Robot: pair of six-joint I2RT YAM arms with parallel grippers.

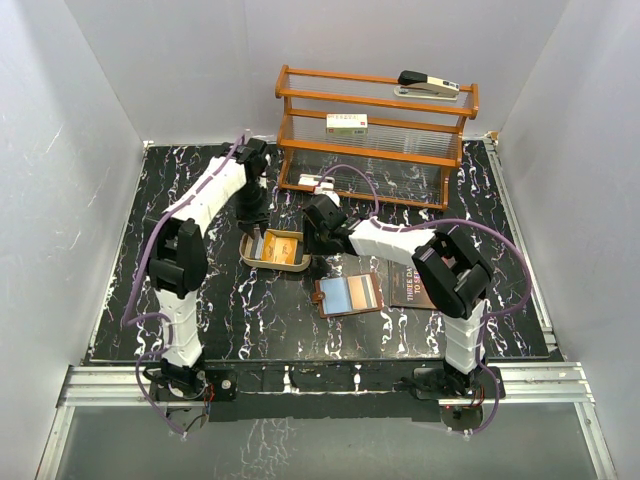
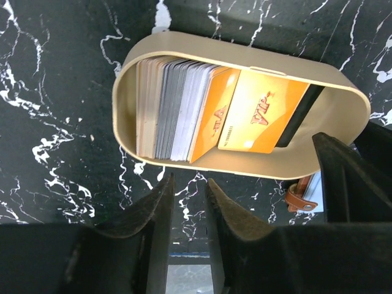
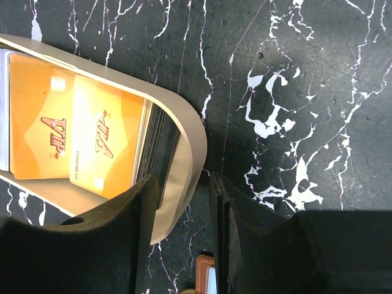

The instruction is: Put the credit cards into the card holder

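Note:
In the top view a beige oval box (image 1: 252,264) holds several cards. The left wrist view shows pale, grey and white cards (image 2: 174,110) packed at one end, then two orange cards (image 2: 254,110) and a black card (image 2: 300,116). My left gripper is over the box's long side, part open and empty. At the box's right end my right gripper has its fingers apart, the curved wall (image 3: 191,159) showing between them. A brown-edged card holder (image 1: 349,295) lies open in front, to the right of the box, with blue and tan pockets.
A wooden rack (image 1: 370,135) stands at the back, with a small box (image 1: 346,124) and a stapler (image 1: 427,84) on it. Partly under the right arm lies a dark book (image 1: 410,287). The front left of the marble table is clear.

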